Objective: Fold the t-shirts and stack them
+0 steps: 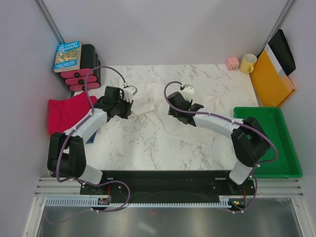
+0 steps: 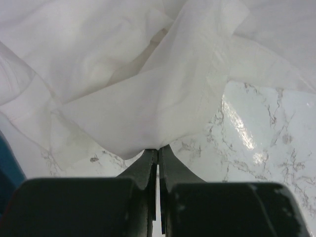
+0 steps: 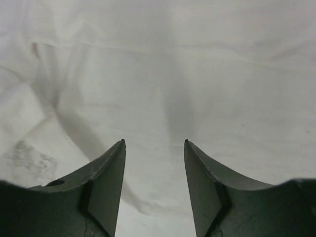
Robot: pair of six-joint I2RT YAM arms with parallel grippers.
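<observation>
A white t-shirt (image 1: 192, 129) lies spread over the middle of the marble table, its left part bunched and creased. In the left wrist view, a raised fold of the white shirt (image 2: 163, 94) runs down to the fingertips of my left gripper, which is shut on its edge. My right gripper stands open above the smoother body of the shirt (image 3: 148, 103), with no cloth between its fingers. At the table's left side lies a red folded cloth (image 1: 68, 112), partly hidden by my left arm.
An empty green bin (image 1: 269, 143) stands at the right. Dark boxes with a book (image 1: 68, 56) on top fill the back left. A pink block (image 1: 232, 63), a yellow mug (image 1: 248, 63) and an orange folder (image 1: 270, 74) are at the back right. The front table strip is clear.
</observation>
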